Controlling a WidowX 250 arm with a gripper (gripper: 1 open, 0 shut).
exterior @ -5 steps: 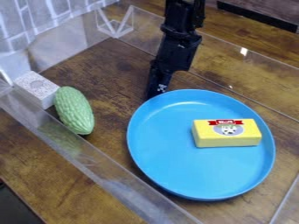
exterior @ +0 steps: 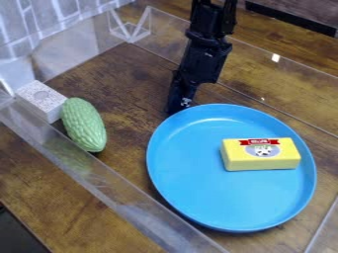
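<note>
My black gripper point(exterior: 181, 103) is low over the wooden surface, just behind the rim of a blue plate point(exterior: 199, 198); its fingertips are dark and partly hidden, so their state is hard to see. A yellow box with a red label point(exterior: 260, 154) lies on the right part of the plate. A green bumpy gourd point(exterior: 83, 125) lies on the wood at the left, beside a pale speckled block point(exterior: 40, 100).
Clear plastic walls surround the work area, with a tiled wall point(exterior: 53, 25) at the back left. Bare wood point(exterior: 126, 84) is free left of the gripper.
The blue plate, with the yellow box on it, has shifted slightly toward the front right. The gripper has moved very little.
</note>
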